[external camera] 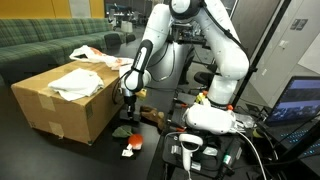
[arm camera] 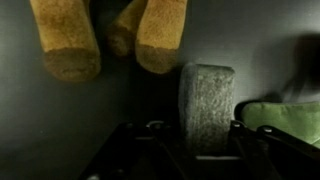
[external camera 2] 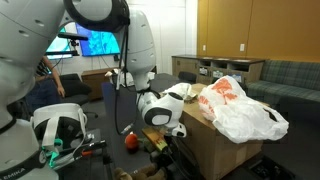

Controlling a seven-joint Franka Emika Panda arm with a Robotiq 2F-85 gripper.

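In the wrist view, a dark grey, speckled block-like piece (arm camera: 207,105) stands between the dark fingers of my gripper. The fingers are shut on it, though their lower parts are lost in shadow. Exterior view 1 has my gripper (external camera: 129,112) low near the dark tabletop, beside a cardboard box; the held piece is too small and dark to make out there. From exterior view 2, the arm's white wrist (external camera 2: 165,108) shows in front of the box, with the gripper reaching down.
Brown rounded pieces (arm camera: 62,40) lie close by in the wrist view, as does a green item (arm camera: 285,120). A red-orange ball (external camera: 135,142) sits nearer the front. The cardboard box (external camera: 65,108), topped with white cloth (external camera: 77,83), stands directly beside the gripper.
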